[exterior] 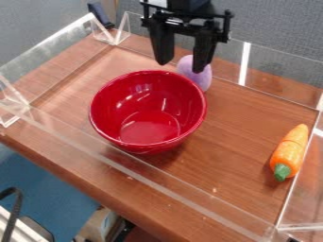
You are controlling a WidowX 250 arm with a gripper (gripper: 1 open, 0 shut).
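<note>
My black gripper [182, 55] hangs at the top centre of the camera view, its two fingers apart and pointing down, with nothing seen between them. Below it, slightly left, a red bowl [147, 123] rests empty on the wooden surface. A light purple oval object [195, 76] sits just behind the bowl, under and behind my right finger. An orange toy carrot [289, 148] with a green tip lies at the right.
Clear low walls surround the wooden work area [221, 170], along the back, front and sides. The front right and the left part of the surface are free. A blue floor shows at the lower left.
</note>
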